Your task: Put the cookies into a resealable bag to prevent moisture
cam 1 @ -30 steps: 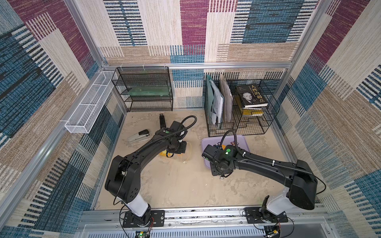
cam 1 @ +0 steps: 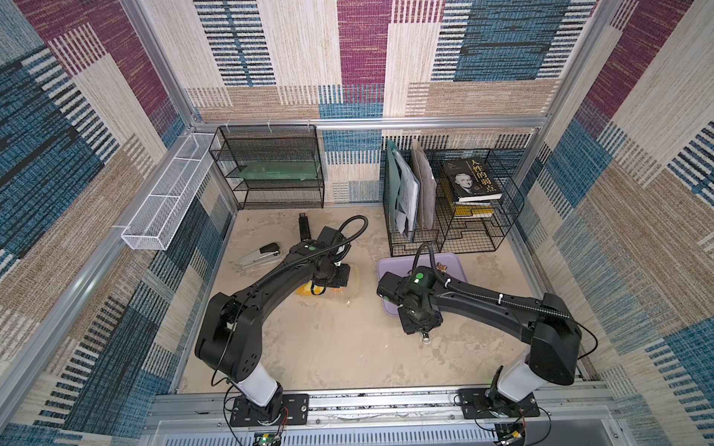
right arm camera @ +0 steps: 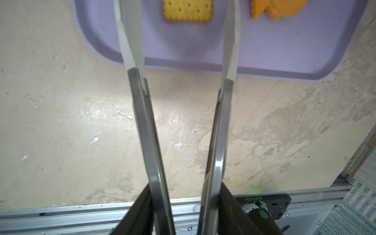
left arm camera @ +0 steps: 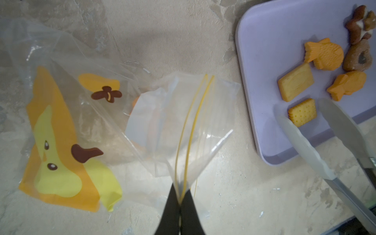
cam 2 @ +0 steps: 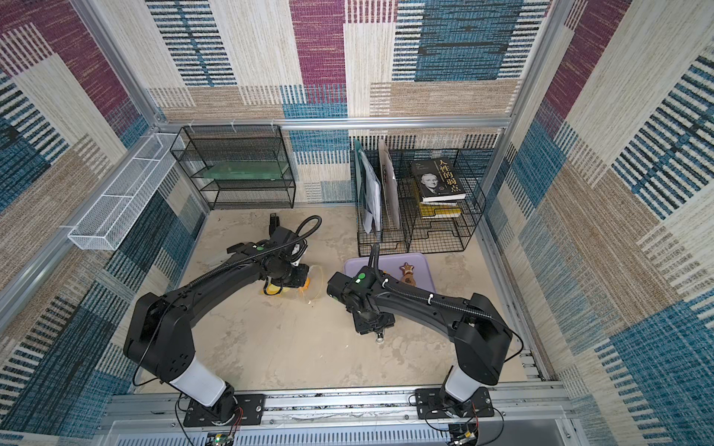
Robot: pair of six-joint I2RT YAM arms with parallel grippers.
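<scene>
In the left wrist view a clear resealable bag with an orange and yellow animal print lies on the table. Its yellow-striped zip edge runs into the fingers of my left gripper, shut on that thin plastic. The purple tray bears several cookies, among them a square cracker, a rectangular biscuit, fish-shaped cookies and a brown star-shaped cookie. My right gripper is open over the tray's near side, its fingers on either side of the cracker with gaps to both.
A stapler and a black object lie behind the left arm. At the back stand a black mesh shelf and a wire rack with folders and books. The front middle of the table is clear.
The right arm shifted slightly, staying around the tray. My left arm and the bag have stayed almost still.
</scene>
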